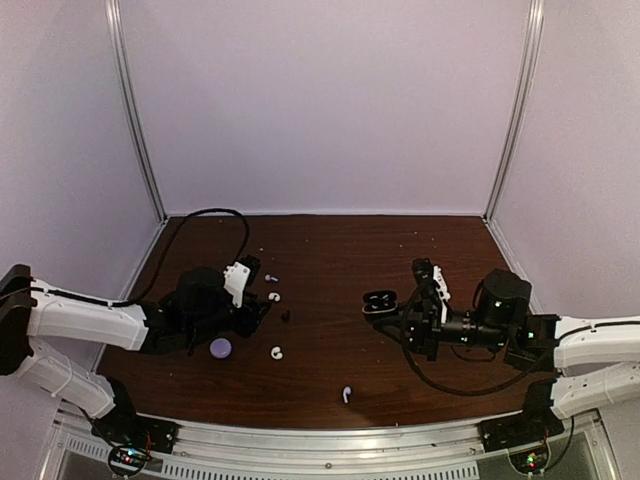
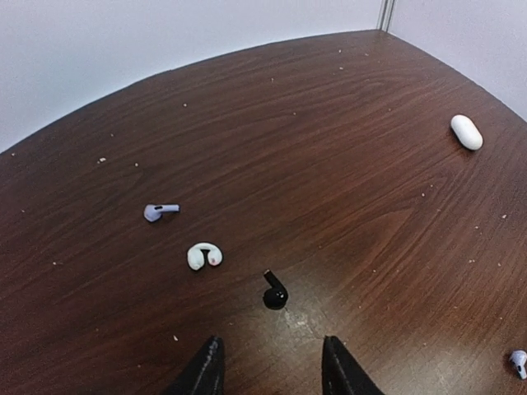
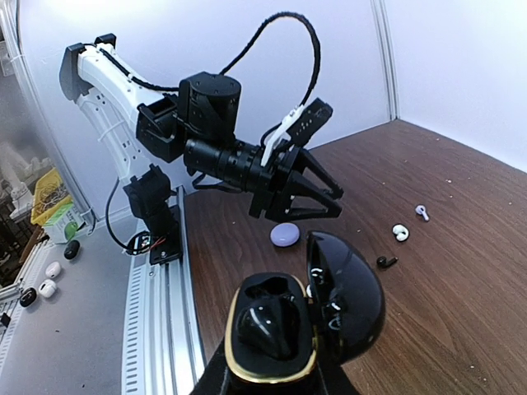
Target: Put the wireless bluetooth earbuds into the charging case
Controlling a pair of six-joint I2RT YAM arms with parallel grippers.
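Held up over the right half of the table is the black charging case (image 1: 380, 301), its lid raised, with my right gripper (image 1: 376, 322) shut on it. In the right wrist view the case (image 3: 272, 333) shows its gold-edged inside with a glossy black shape in it; I cannot tell for certain whether that is a seated earbud. One black earbud (image 2: 276, 295) lies on the table, ahead of my left gripper in the left wrist view. That gripper's fingers (image 2: 211, 366) are apart with bare wood between them, so it stands open, above the table's left side.
White earbuds (image 1: 274, 297) and a purple earbud (image 1: 271, 278) lie near the black one. More white earbuds (image 1: 277, 353), a purple case (image 1: 220, 348) and another purple earbud (image 1: 347, 393) lie nearer the front. A white case (image 2: 467, 132) sits farther right. The table's back is clear.
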